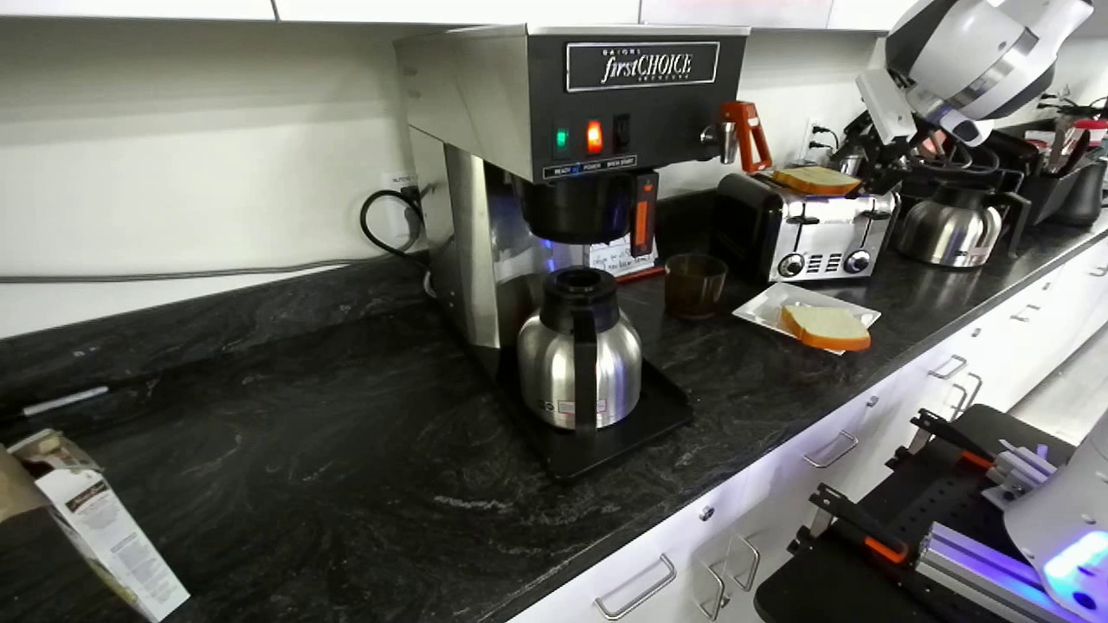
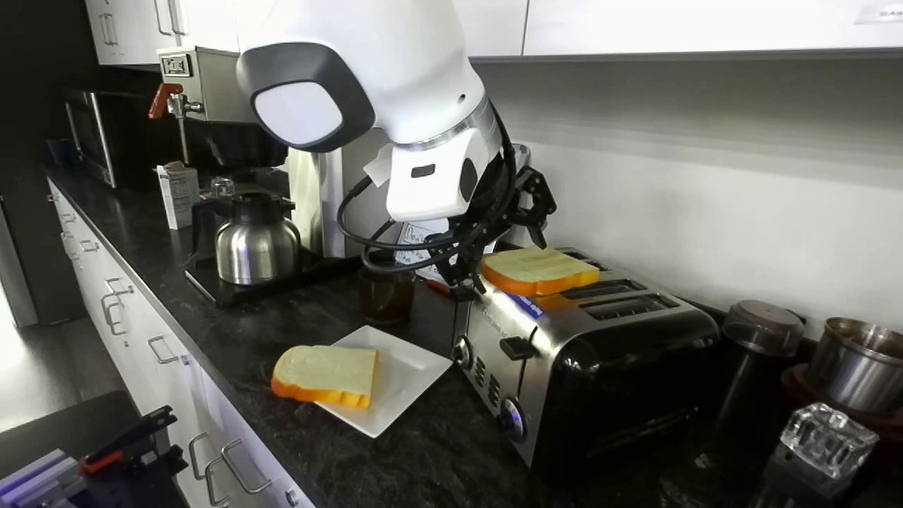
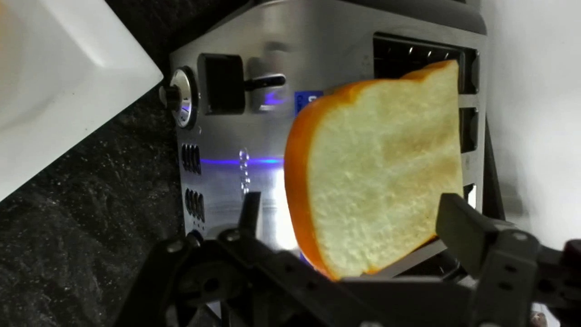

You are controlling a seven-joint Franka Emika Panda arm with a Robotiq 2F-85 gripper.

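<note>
A slice of bread lies flat across the top of the silver and black toaster, covering part of its slots. My gripper stands open close over the toaster, one finger on the crust side and the other finger near the slice's opposite edge. Nothing is gripped. In exterior view 2 the gripper is partly hidden behind its own cables and wrist. A second bread slice rests partly on a square white plate, overhanging its edge, in front of the toaster.
A coffee maker with a steel carafe stands along the counter. A brown cup sits between it and the toaster. Near the toaster's other end are a steel pot and a dark jar. The wall runs close behind.
</note>
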